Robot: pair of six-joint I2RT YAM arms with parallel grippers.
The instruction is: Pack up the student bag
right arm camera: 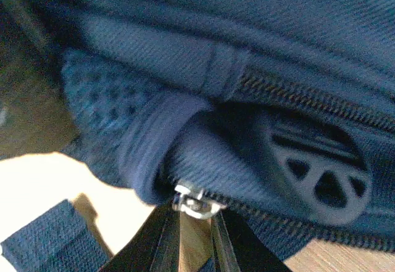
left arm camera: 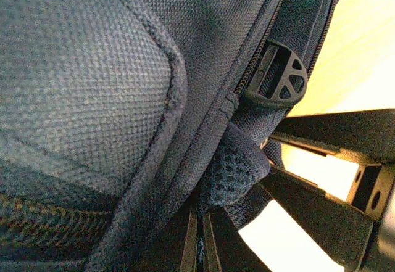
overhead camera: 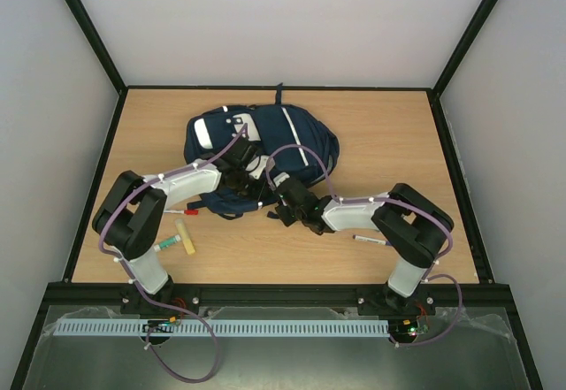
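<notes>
The navy student bag (overhead camera: 305, 138) lies on the table beneath the two arms. My left gripper (overhead camera: 258, 197) is at its near edge. In the left wrist view, that gripper's closed fingers (left arm camera: 210, 241) meet a fold of mesh fabric (left arm camera: 231, 170), which appears pinched at the tips. Close by, my right gripper (overhead camera: 278, 213) has its fingers (left arm camera: 333, 130) parted. A shiny metal zipper pull (right arm camera: 197, 204) sits at the right gripper's fingertips in the right wrist view, not clearly held. A black buckle (right arm camera: 321, 179) lies beside the zipper.
A yellow stick (overhead camera: 185, 237), a green-and-white tube (overhead camera: 167, 242) and a red-tipped pen (overhead camera: 187, 212) lie left of centre. A white marker (overhead camera: 371, 240) is under the right arm. Bare table (overhead camera: 389, 133) stretches right of the bag.
</notes>
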